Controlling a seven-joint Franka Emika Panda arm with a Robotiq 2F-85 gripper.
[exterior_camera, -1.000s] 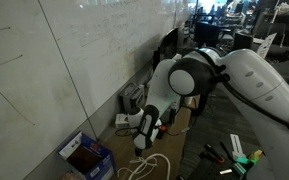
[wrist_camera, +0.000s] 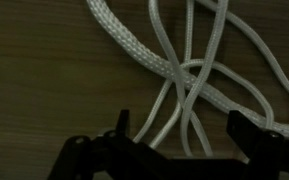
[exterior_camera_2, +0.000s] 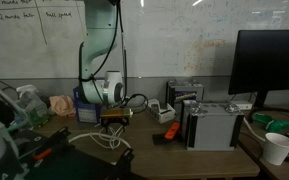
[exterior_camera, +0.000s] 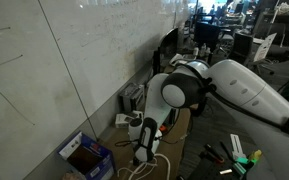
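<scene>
A white rope (wrist_camera: 164,65) lies loosely looped on the dark wooden table, its strands crossing one another in the wrist view. From exterior view 2 the rope (exterior_camera_2: 106,138) shows as pale loops at the table's front left. My gripper is open, pointing down above the rope, with strands passing through the gap between its two dark fingertips. In exterior view 1 the gripper (exterior_camera: 142,160) is low over the rope (exterior_camera: 156,163). Whether the fingers touch the rope or table cannot be told.
A blue box (exterior_camera: 87,155) stands by the whiteboard. Grey metal boxes (exterior_camera_2: 213,128), a red-and-black tool (exterior_camera_2: 168,133), a white mug (exterior_camera_2: 277,148) and a monitor (exterior_camera_2: 269,62) occupy the right side. Bare table (exterior_camera_2: 154,155) lies right of the rope.
The arm has come down and a little toward the table's near side, bringing the gripper closer over the rope. The rope appears to lie as before.
</scene>
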